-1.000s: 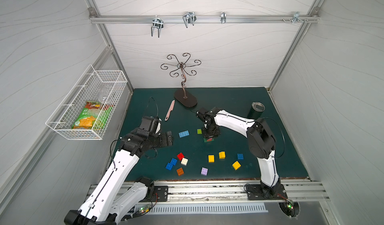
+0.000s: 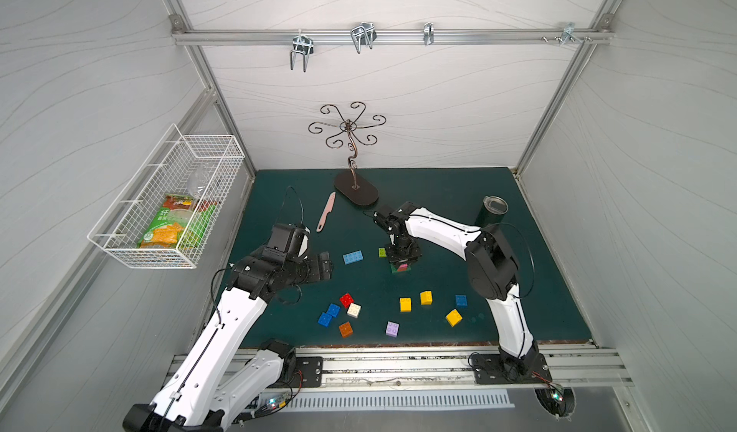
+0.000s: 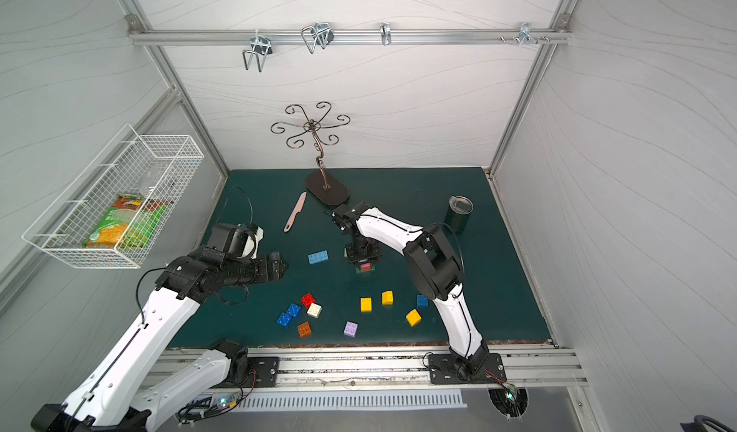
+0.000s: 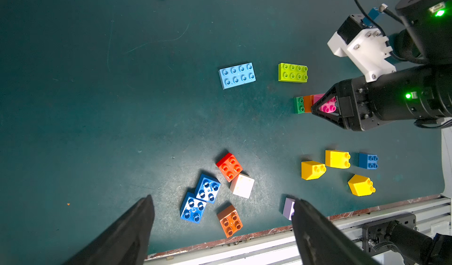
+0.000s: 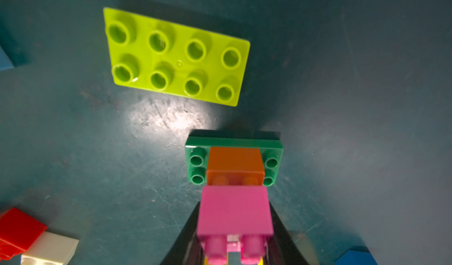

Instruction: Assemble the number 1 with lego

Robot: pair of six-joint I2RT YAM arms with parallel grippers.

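Note:
A dark green brick (image 5: 196, 167) lies on the table as a base, with an orange brick (image 5: 235, 162) on its middle studs. My right gripper is shut on a pink brick (image 5: 235, 208), close over the orange one. In the right wrist view the pink brick overlaps the orange brick's near edge; whether they touch cannot be told. Off to the left, my left gripper hangs open over the table, its fingers (image 4: 129, 229) wide apart and nothing between them.
A lime brick (image 5: 176, 57) lies just behind the base, a light blue brick (image 4: 236, 75) to its left. Loose bricks sit nearer the front: red (image 4: 229, 166), white (image 4: 242, 185), yellow (image 4: 312, 169) and several more. The metal stand (image 2: 356, 188) rises at the back.
The right arm has shifted very slightly to the left, and more of the pink brick shows below its gripper. The left arm and the loose bricks stay where they were.

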